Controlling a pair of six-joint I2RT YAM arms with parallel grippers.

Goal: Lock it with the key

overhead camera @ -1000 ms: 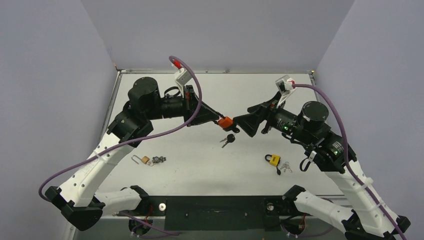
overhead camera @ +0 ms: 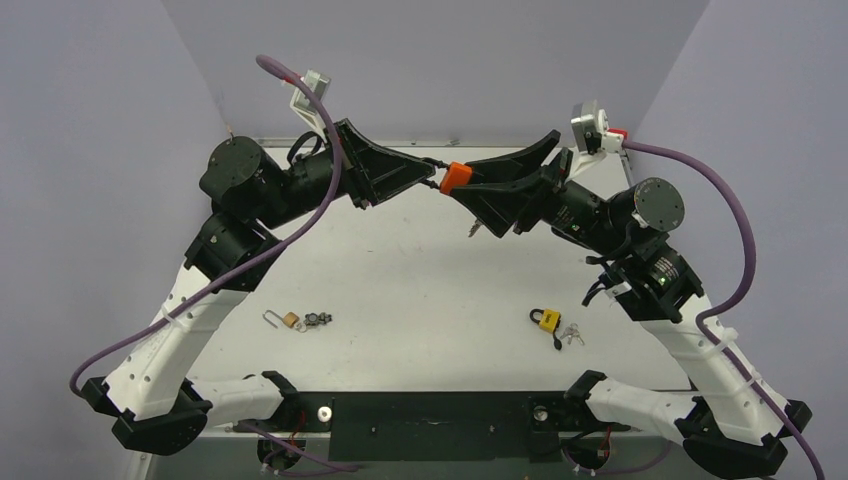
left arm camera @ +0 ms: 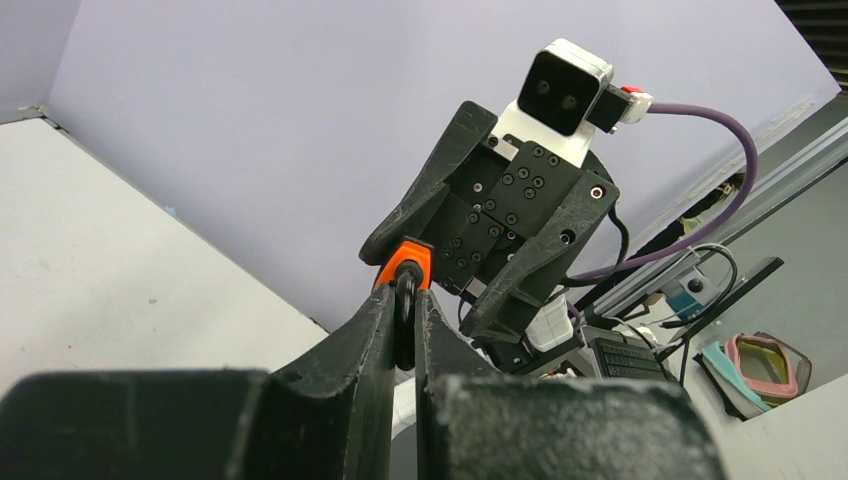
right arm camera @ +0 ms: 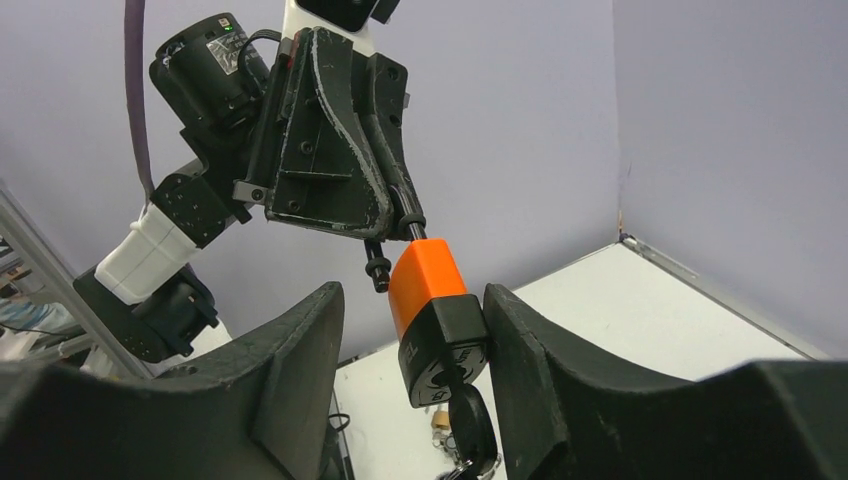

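An orange padlock (overhead camera: 456,178) with a black base is held in the air between my two grippers. My left gripper is shut on its dark shackle (left arm camera: 405,290). In the right wrist view, a black-headed key (right arm camera: 472,425) hangs at the lock's base; how deep it sits in the keyway, I cannot tell. A small key hanging from the lock's key (overhead camera: 475,229) shows below the right fingers. My right gripper is part open, its fingers on either side of the lock body. The right fingertip is close against the lock; a gap shows on the left.
On the white table lie a brass padlock (overhead camera: 290,320) and a small metal item (overhead camera: 318,319) at the left. A yellow padlock (overhead camera: 549,319) and loose keys (overhead camera: 571,333) lie at the right. The middle of the table is clear.
Both arms have moved toward the back, carrying the padlock along. The right fingers have come around the lock and drawn closer together.
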